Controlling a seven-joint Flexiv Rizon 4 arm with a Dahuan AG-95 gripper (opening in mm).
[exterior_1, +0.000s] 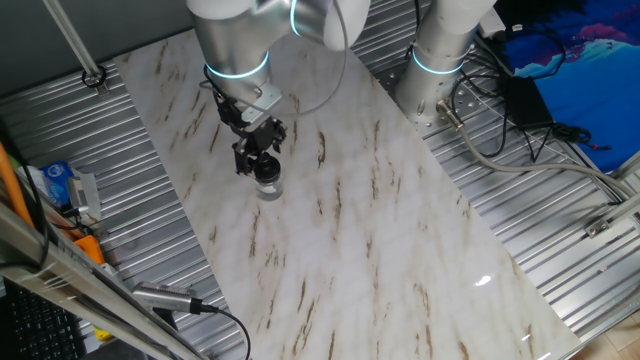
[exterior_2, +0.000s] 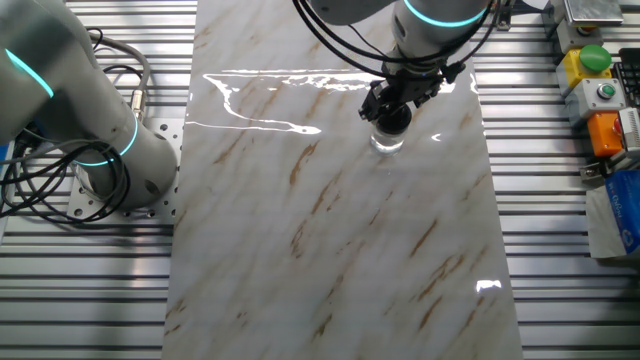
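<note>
A small clear jar (exterior_1: 270, 188) with a black lid (exterior_1: 267, 167) stands upright on the marble-patterned board. My black gripper (exterior_1: 262, 156) comes down from above, its fingers around the lid. In exterior view 2 the same jar (exterior_2: 386, 143) shows below the gripper (exterior_2: 388, 108), its dark lid partly covered by the fingers. Whether the fingers press on the lid or stand slightly apart from it cannot be made out.
The marble board (exterior_1: 400, 260) is otherwise bare, with wide free room beyond the jar. My arm's base (exterior_1: 428, 88) stands at the board's edge. Button boxes (exterior_2: 590, 100) and a blue packet (exterior_2: 625, 205) lie off the board on the slatted table.
</note>
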